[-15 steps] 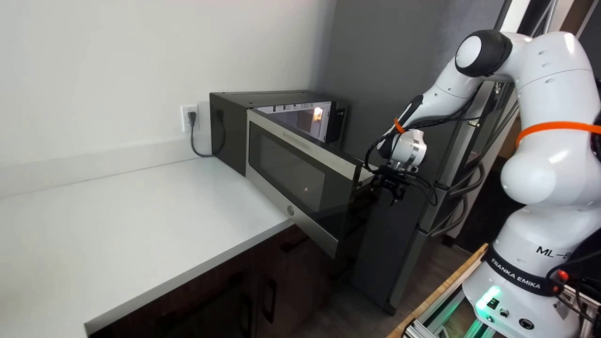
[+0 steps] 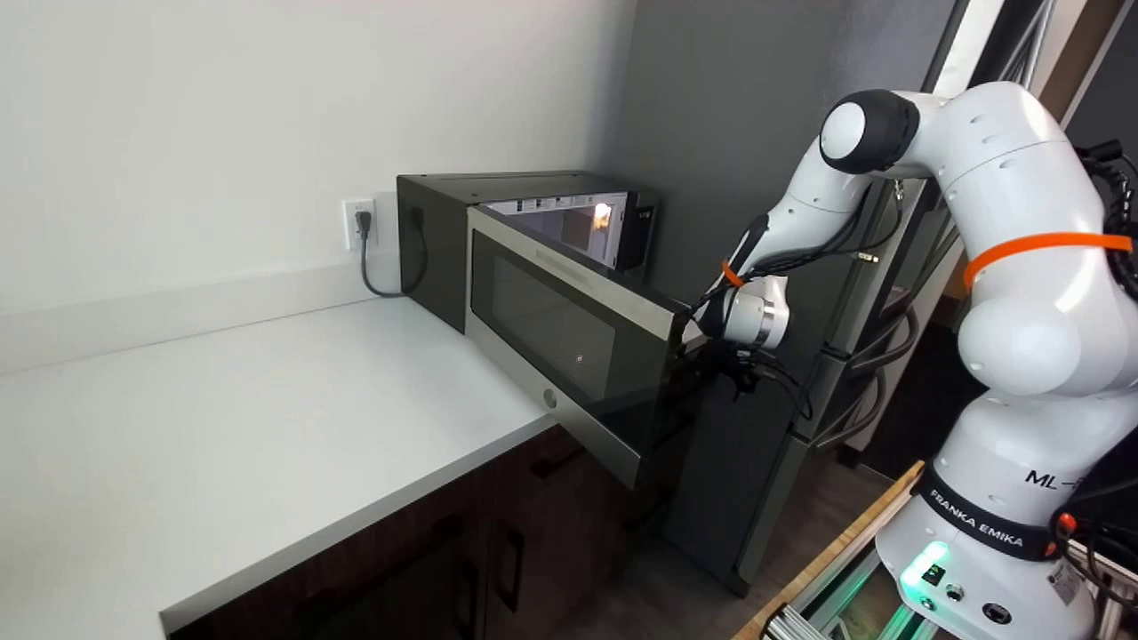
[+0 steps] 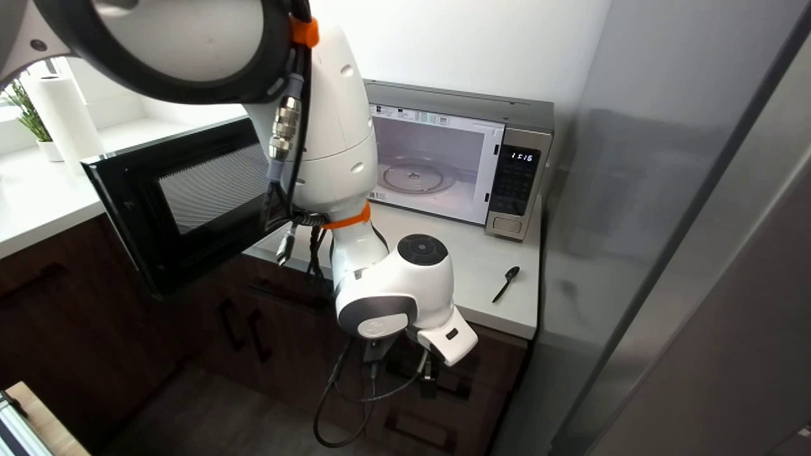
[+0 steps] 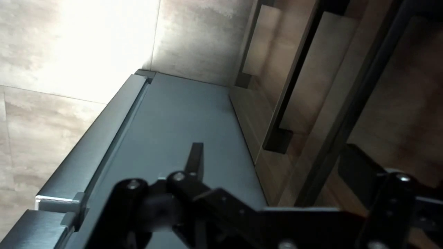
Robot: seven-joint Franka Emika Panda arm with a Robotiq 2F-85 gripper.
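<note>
The microwave (image 3: 524,106) stands on the counter with its door (image 2: 549,320) swung wide, and a glass turntable (image 3: 414,177) lies inside it. A black spoon (image 3: 507,284) rests on the counter in front, near the right edge. In the wrist view my gripper points down, its fingers (image 4: 194,162) spread far apart with nothing between them. Below it are drawer fronts with dark handles (image 4: 286,87) and the floor. Seen in exterior view 1, the hand is just beyond the free edge of the door, which partly hides it.
The tall grey fridge (image 2: 736,139) walls off the right side. Brown cabinets with drawers (image 3: 410,433) are under the counter. The open door juts out past the counter's front edge. The counter (image 2: 299,416) left of the microwave is clear.
In exterior view 1 my arm has come left and slightly down, bringing the hand closer to the door's free edge. The microwave and its door have not moved.
</note>
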